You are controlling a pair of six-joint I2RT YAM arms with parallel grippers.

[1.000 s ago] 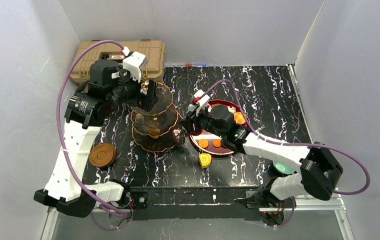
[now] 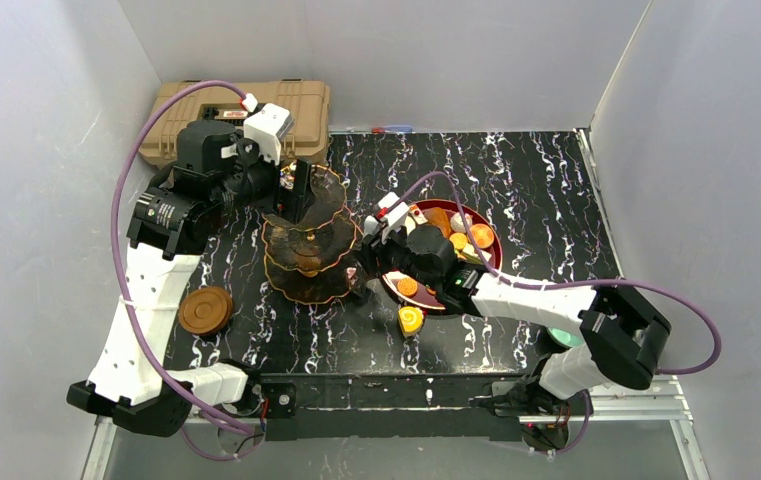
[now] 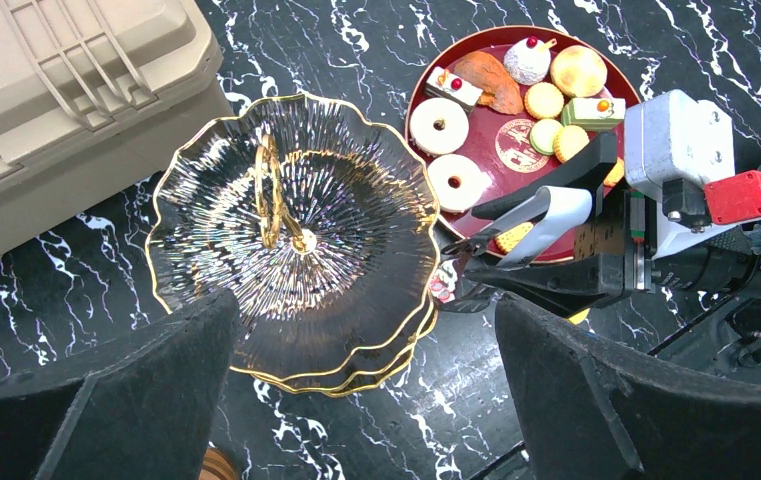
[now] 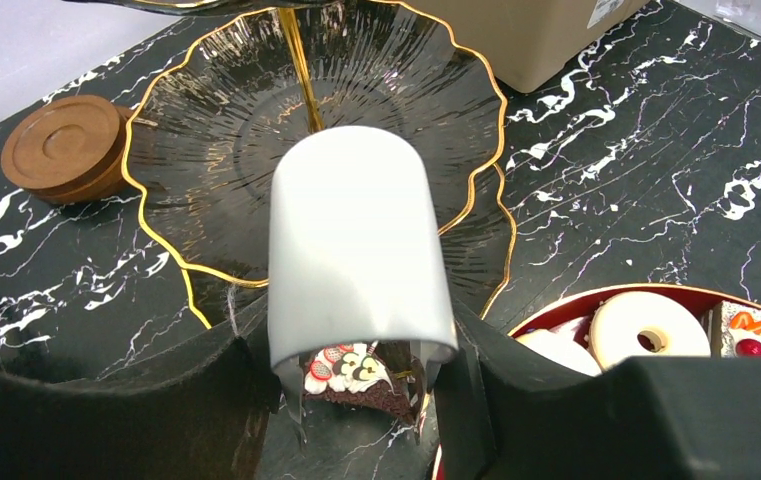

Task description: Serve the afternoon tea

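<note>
A tiered stand of dark, gold-rimmed plates [image 3: 356, 200] stands left of centre. My right gripper is closed around pale curved tongs [image 4: 361, 240], whose dark blades reach down beside the stand. Between the blades shows a small chocolate cake [image 4: 361, 385] with a white and red top; I cannot tell whether they grip it or whether it rests on the lowest plate. A red plate [image 3: 418, 95] right of the stand bears donuts [image 3: 439, 126], biscuits and cakes. My left gripper [image 2: 294, 192] hangs open over the stand, nothing between its fingers.
A tan case [image 2: 306, 105] stands behind the stand, and a round brown wooden piece [image 2: 205, 311] lies left of it. A yellow swirl cake [image 2: 411, 320] sits by the red plate's front edge. The right side of the black marbled table is free.
My right gripper has moved slightly left and towards the front, bringing the tongs in against the stand's side. A dark blade now shows further forward. The left arm is almost still.
</note>
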